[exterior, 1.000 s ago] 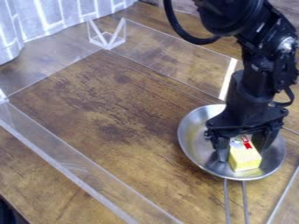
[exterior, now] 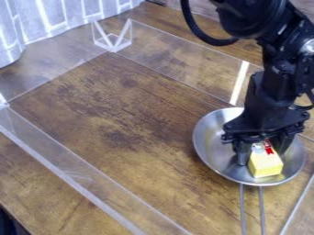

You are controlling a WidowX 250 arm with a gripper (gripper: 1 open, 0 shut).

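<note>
A black robot arm reaches down from the top right to a steel pan (exterior: 215, 151) on the right side of the table. Its gripper (exterior: 263, 147) is low inside the pan, shut on a yellow block (exterior: 265, 165) with a red-and-white top. The fingers partly hide the block's upper end. Two thin metal handle rods run from the pan toward the bottom edge.
The wooden table (exterior: 110, 119) is clear on the left and middle. Transparent strips or walls border it, with a clear angled bracket (exterior: 112, 37) at the back. A white curtain hangs at the top left.
The gripper, block and pan have shifted slightly to the right over the last second.
</note>
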